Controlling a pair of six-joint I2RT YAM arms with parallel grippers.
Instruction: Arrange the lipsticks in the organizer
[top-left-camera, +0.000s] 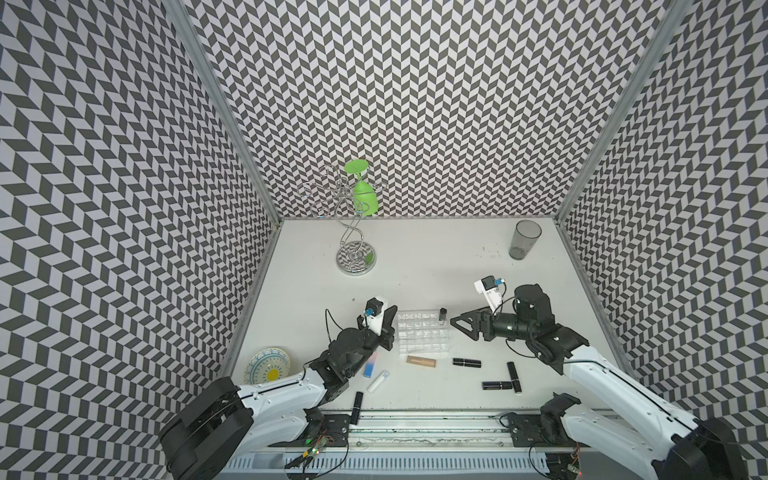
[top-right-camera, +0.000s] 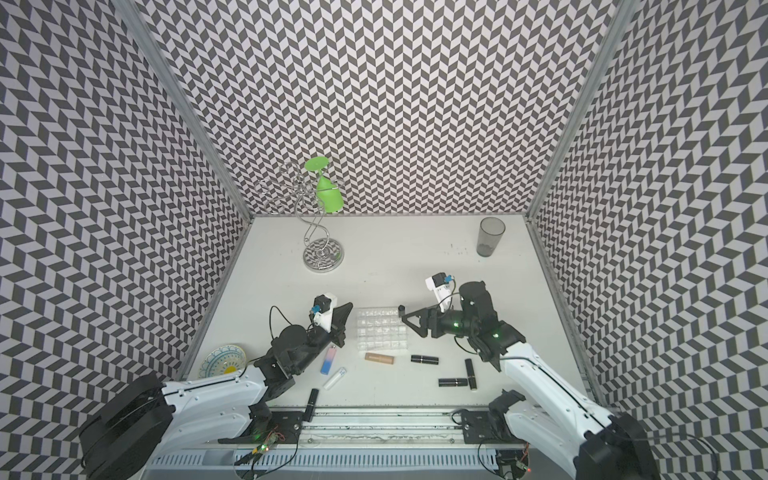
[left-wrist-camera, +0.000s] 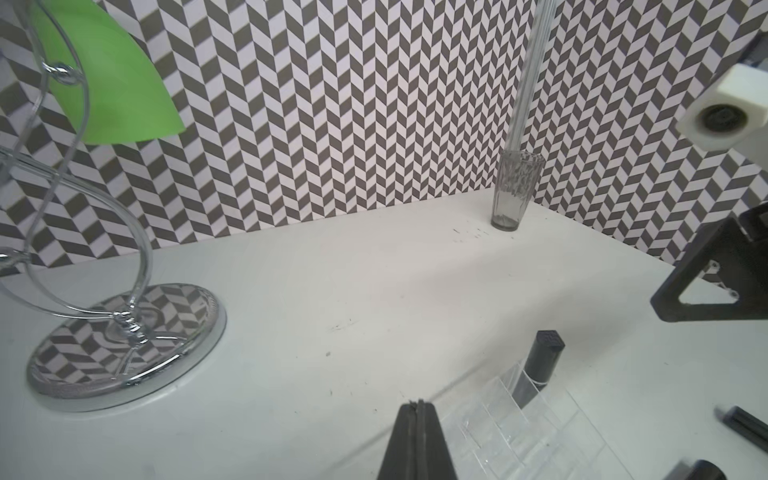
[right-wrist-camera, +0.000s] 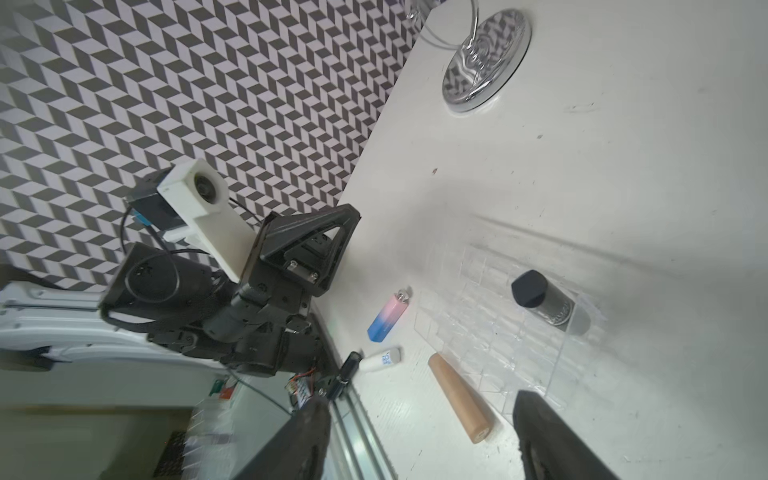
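Note:
The clear organizer (top-left-camera: 420, 336) lies mid-table, with one black lipstick (right-wrist-camera: 544, 300) upright in its back-right corner. My left gripper is shut, nothing visible between its fingertips, just left of the organizer. My right gripper stands open and empty, right of and above the organizer. In front lie a tan lipstick (top-left-camera: 421, 361), several black lipsticks (top-left-camera: 466, 362), a pink-blue lipstick (right-wrist-camera: 386, 318) and a white tube (right-wrist-camera: 377, 360).
A chrome lamp with green shade (top-left-camera: 364, 196) stands back left, a smoky glass (top-left-camera: 524, 238) back right. A patterned bowl (top-left-camera: 268, 365) sits front left. The middle back of the table is clear.

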